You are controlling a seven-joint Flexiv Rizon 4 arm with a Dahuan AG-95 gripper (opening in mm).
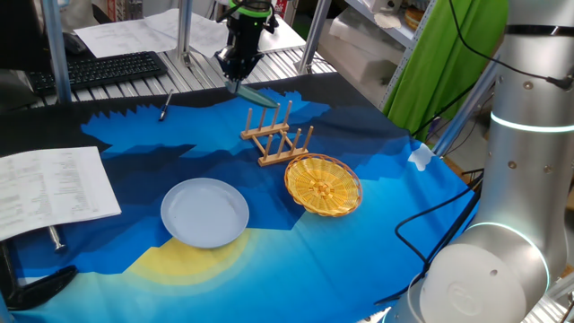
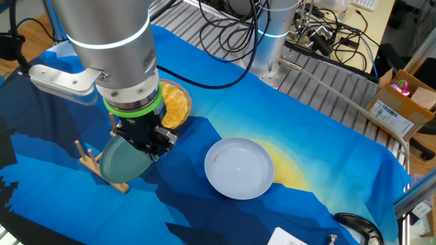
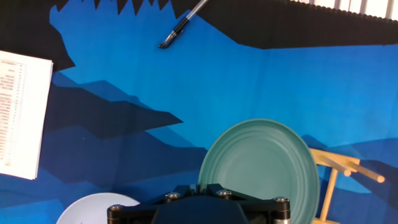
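The green plate (image 2: 124, 162) is held by its edge, tilted, with my gripper (image 2: 157, 151) shut on it. Exterior view 1 shows that plate (image 1: 258, 96) nearly edge-on in the air, behind and above the wooden dish rack (image 1: 276, 144). In the wrist view the plate (image 3: 261, 165) spreads out to the right of my gripper and covers part of the rack (image 3: 339, 165). The rack's upright pegs stand empty on the cloth. A pale blue plate (image 1: 204, 213) lies flat toward the front, with a yellow wicker basket (image 1: 323, 185) to its right.
Printed sheets (image 1: 56, 188) lie at the left, and a pen (image 3: 180, 26) is near the far edge. A black-handled tool (image 1: 40, 289) occupies the front left corner. Open blue cloth surrounds the pale plate at the front.
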